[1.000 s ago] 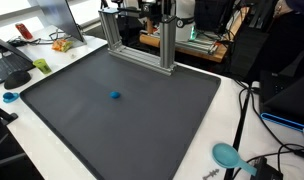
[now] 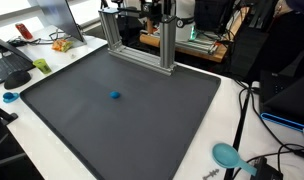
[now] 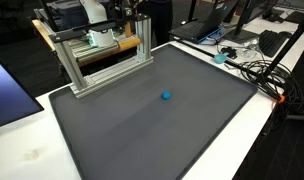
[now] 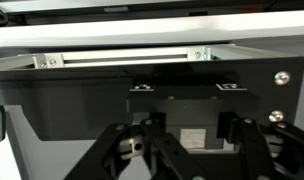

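In the wrist view my gripper is shut on a dark object (image 4: 188, 118) whose outline is hard to make out. Its fingers (image 4: 142, 101) lie against a wide black panel (image 4: 82, 88) that runs across the view, with round screws (image 4: 281, 78) at its right end. Behind the panel's upper edge shows a pale metal rail (image 4: 122, 57). A small blue piece (image 2: 115, 95) lies on the grey mat (image 2: 142, 125), well away from the gripper. In the exterior views the gripper is too small and dark to make out clearly near the upper edge.
An aluminium frame (image 3: 112, 78) stands at the mat's edge. A teal scoop-like thing (image 2: 229, 156) lies on the white table, near loose cables (image 3: 262, 70). A green cup (image 2: 41, 66) and a blue round item (image 2: 10, 97) stand at the left. Most of the mat is clear.
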